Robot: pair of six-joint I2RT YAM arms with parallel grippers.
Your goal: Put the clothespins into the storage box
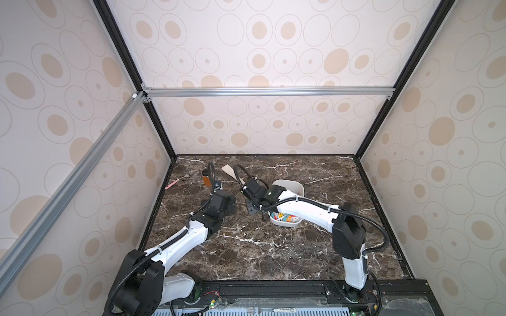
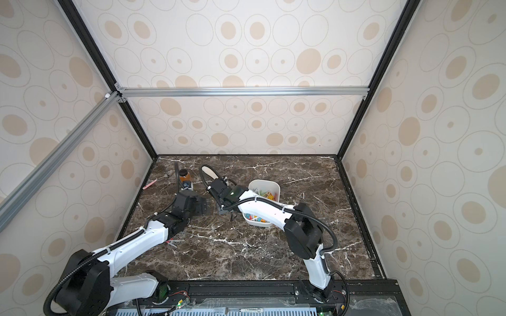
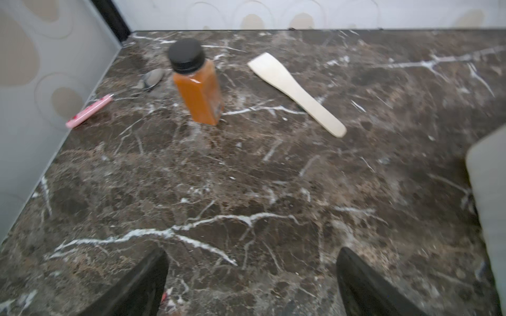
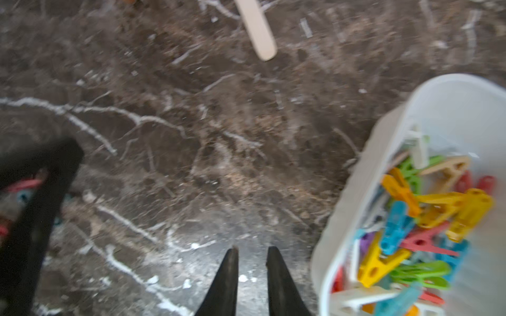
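The white storage box [image 4: 337,237] holds many coloured clothespins [image 4: 421,221], seen in the right wrist view. Left of it, over bare table, my right gripper has its fingers a little apart and nothing between them. In the left wrist view my left gripper is wide open and empty. Red and pale clothespins [image 2: 173,242] lie on the table beside the left arm in the top right view. Part of them shows behind a dark finger [image 4: 47,210] at the right wrist view's left edge.
An orange bottle with a black cap [image 3: 197,89], a wooden spatula [image 3: 295,92] and a spoon [image 3: 152,79] with a pink handle [image 3: 89,111] lie towards the back. The front and far right of the table look free.
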